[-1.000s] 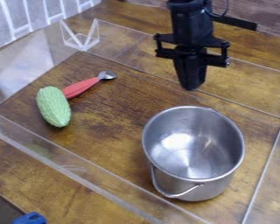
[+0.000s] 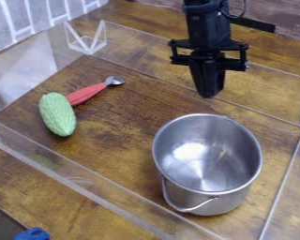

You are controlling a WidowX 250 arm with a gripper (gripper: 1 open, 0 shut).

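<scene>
My black gripper (image 2: 208,86) hangs upright over the back middle of the wooden surface, shut, with nothing seen between its fingers. A steel pot (image 2: 205,157) with a wire handle stands in front of it at the right. A bumpy green gourd lies at the left, beside a red-handled utensil (image 2: 87,93) with a metal tip.
Clear plastic walls (image 2: 102,176) enclose the wooden area (image 2: 121,136). A blue object (image 2: 31,232) sits in the lower left corner, outside the walls. The middle of the surface is clear.
My gripper has moved very slightly over the last second; the objects on the surface are unchanged.
</scene>
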